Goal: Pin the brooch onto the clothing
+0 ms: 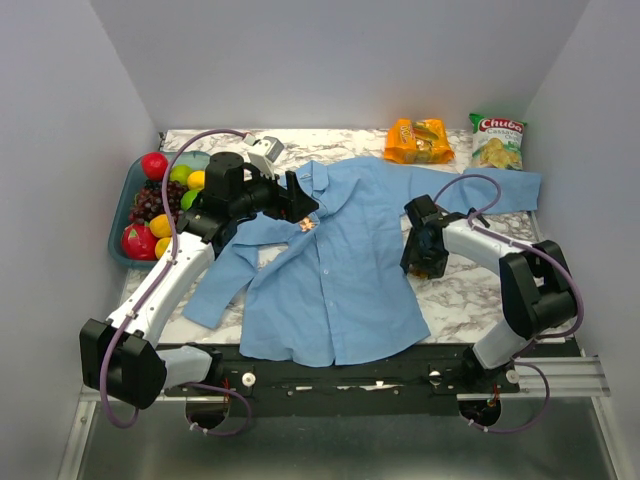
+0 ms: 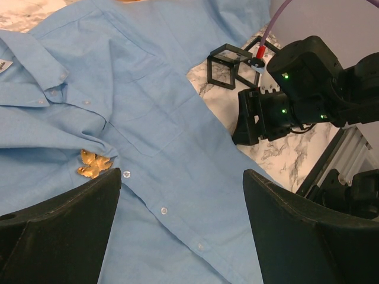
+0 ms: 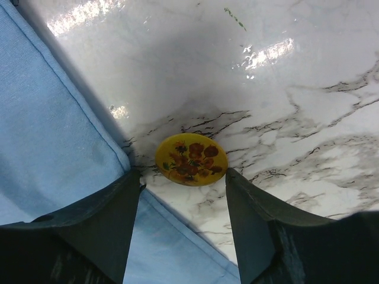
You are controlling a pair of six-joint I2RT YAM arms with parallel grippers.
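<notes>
The blue shirt lies spread over the marble table. A yellow oval brooch with a dark flower pattern lies by the shirt's side edge, over the marble. Low over that spot, my right gripper stands open, one fingertip to each side of the brooch, the right one very close to its rim. Whether either finger touches it is hard to tell. A golden, petal-shaped ornament sits on the shirt near its front opening. My left gripper hovers over the shirt's collar area, open and empty.
At the back stand an orange snack bag and a green-and-white chips bag. A basket of fruit is at the left, beside the left arm. Bare marble shows right of the shirt.
</notes>
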